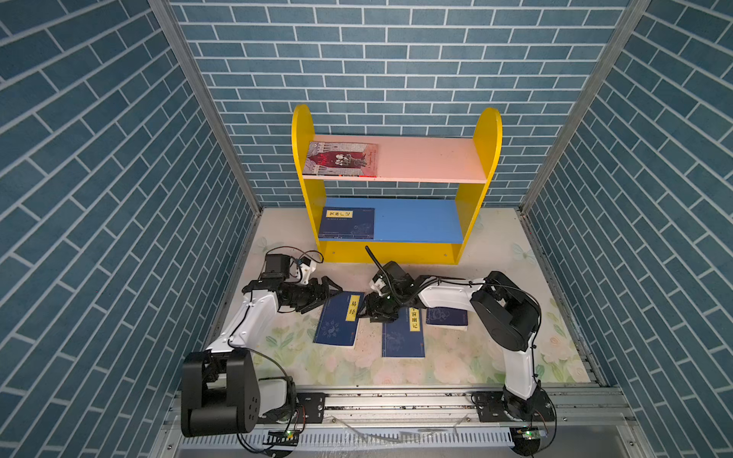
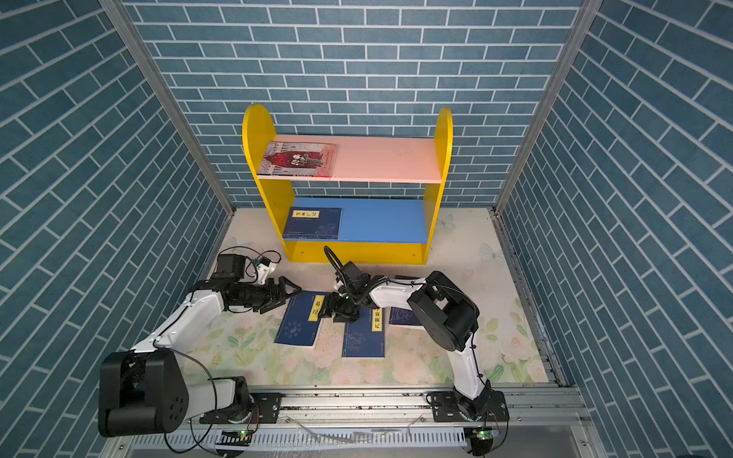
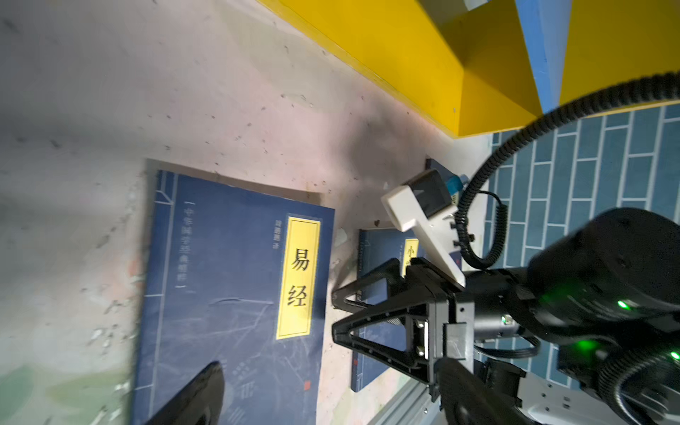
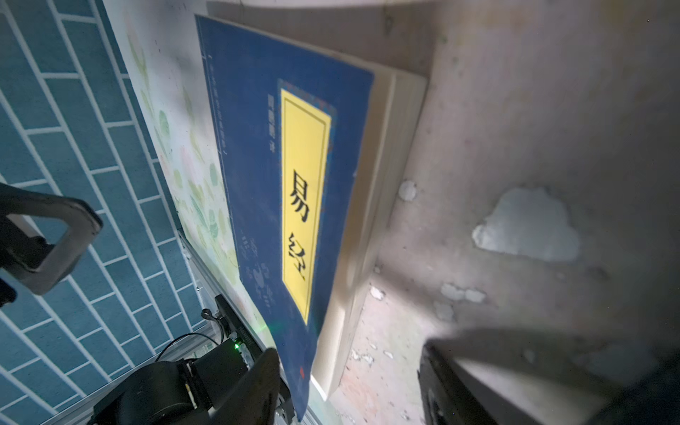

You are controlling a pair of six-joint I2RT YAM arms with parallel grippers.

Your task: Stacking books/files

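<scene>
On the table lies a blue book with a yellow title strip, slightly turned. At its far left corner, my left gripper is open above the table; in the left wrist view its dark fingers are spread, with the book's cover in view below. My right gripper stands beside the book's right edge, its fingers apart; the book's near corner shows close to one finger, and I see nothing clamped. A second blue book lies partly under the right arm, and a darker blue one lies to its right.
The yellow shelf stands at the back. A red-and-grey book lies at the left of its pink top board. Another blue book lies at the left of the blue board; both boards are bare to the right.
</scene>
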